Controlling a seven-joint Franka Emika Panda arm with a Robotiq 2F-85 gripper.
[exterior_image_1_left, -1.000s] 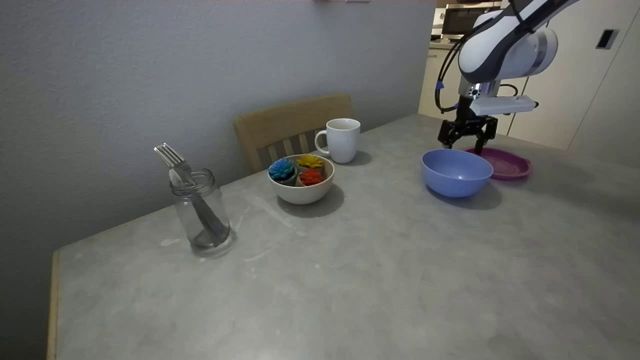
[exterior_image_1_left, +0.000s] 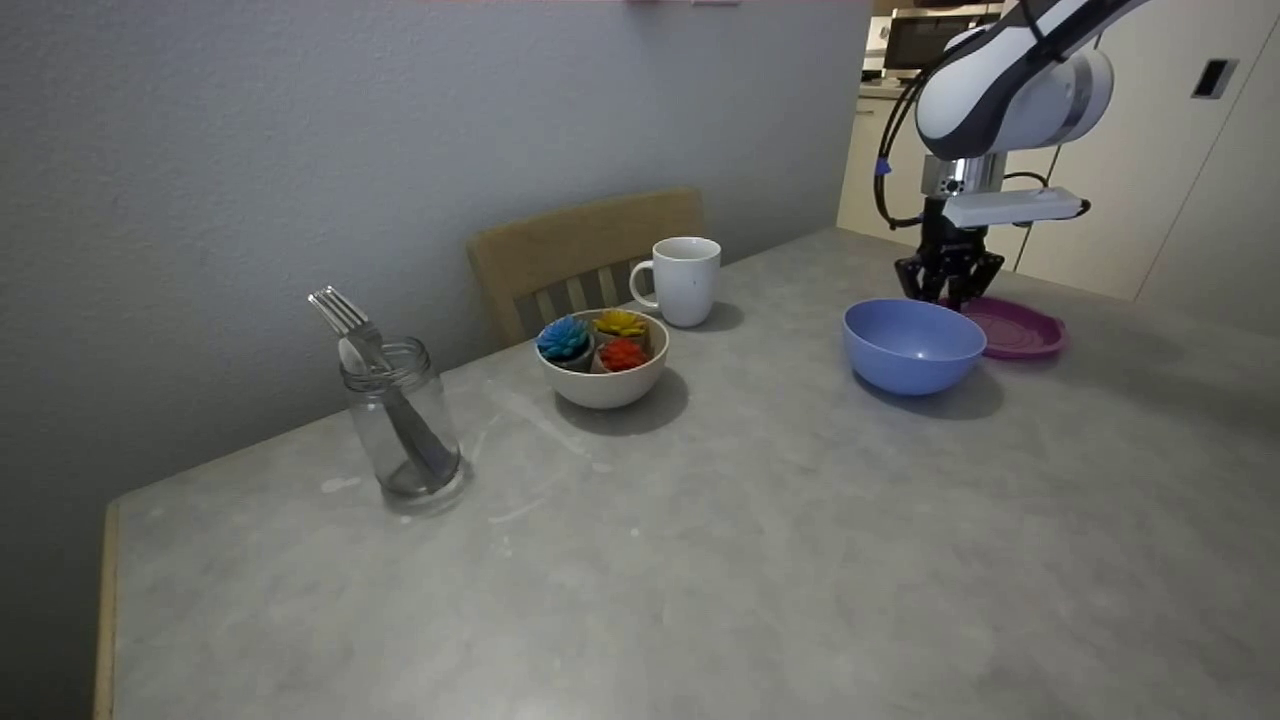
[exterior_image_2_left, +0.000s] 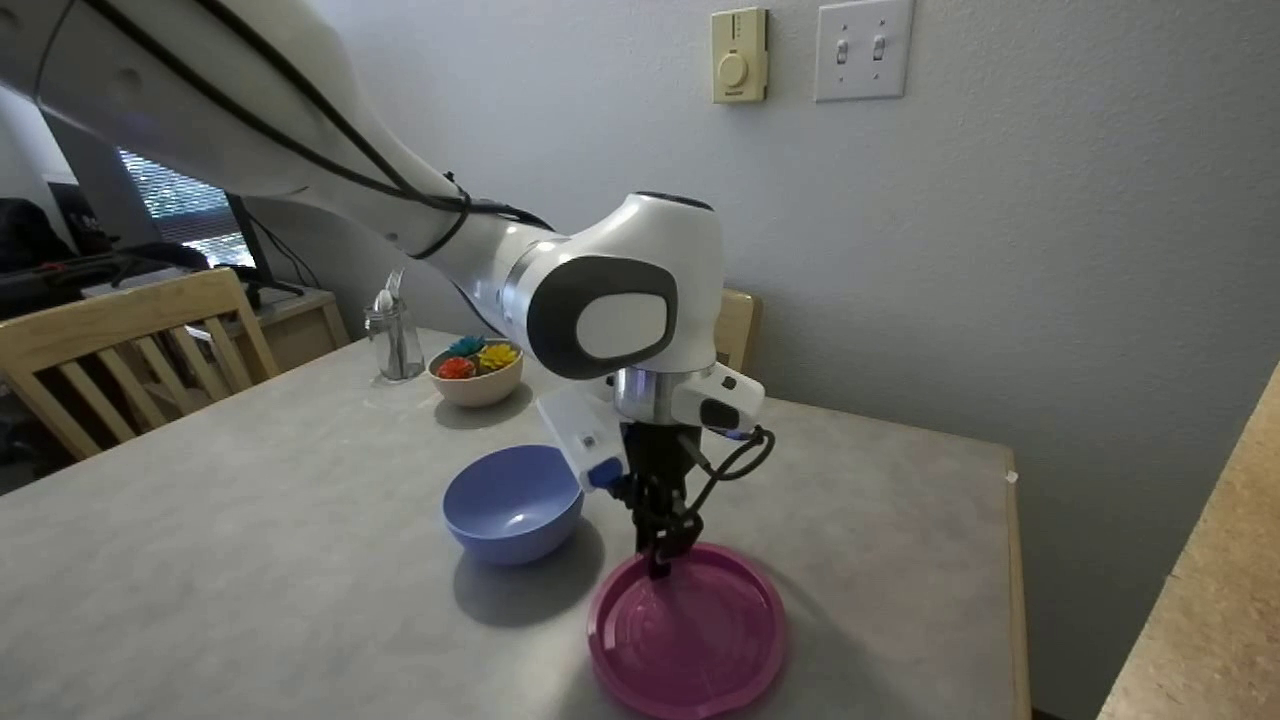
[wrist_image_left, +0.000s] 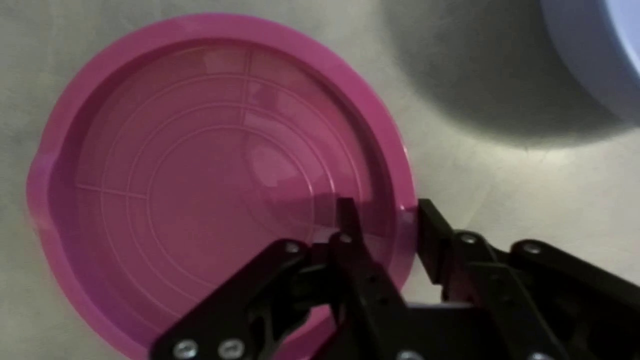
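A round magenta lid (wrist_image_left: 198, 174) with a raised rim lies flat on the table. My gripper straddles the lid's right rim in the wrist view: one finger (wrist_image_left: 351, 222) is over the inside, the other (wrist_image_left: 433, 225) just outside. The fingers stand part open, and a gap shows between the inner finger and the rim. Beside the lid stands an empty blue bowl (exterior_image_2_left: 510, 528). In exterior view 1 the gripper's fingertips are partly hidden behind that bowl (exterior_image_1_left: 912, 360).
Toward the far wall are a white mug (exterior_image_1_left: 687, 282), a pale bowl with colourful succulents (exterior_image_1_left: 606, 386), and a glass jar holding cutlery (exterior_image_1_left: 402, 438). The blue bowl sits close to the gripper. Much of the table (exterior_image_1_left: 744, 576) is bare.
My gripper's fingers have come closer together, and the gripper has moved slightly to the right in exterior view 1. The lid has shifted very little; the bowls, mug and jar remain in place.
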